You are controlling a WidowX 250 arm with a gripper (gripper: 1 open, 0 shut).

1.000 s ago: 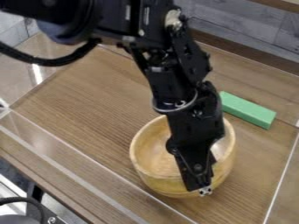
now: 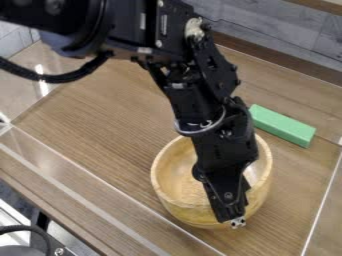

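Observation:
A wooden bowl (image 2: 181, 180) sits on the wooden table near the front centre. My black gripper (image 2: 230, 210) reaches down from the top left into and over the right side of the bowl, its tip low at the near rim. The arm hides much of the bowl's inside, and I cannot tell how far the fingers are apart or whether anything is between them.
A green block (image 2: 282, 127) lies on the table (image 2: 94, 135) behind and to the right of the bowl. The left part of the table is bare. A grey wall (image 2: 267, 50) stands at the back, and a black cable loops at the lower left.
My arm and gripper have shifted very slightly. The bowl has shifted very slightly to the right and toward the front, and the green block looks unmoved.

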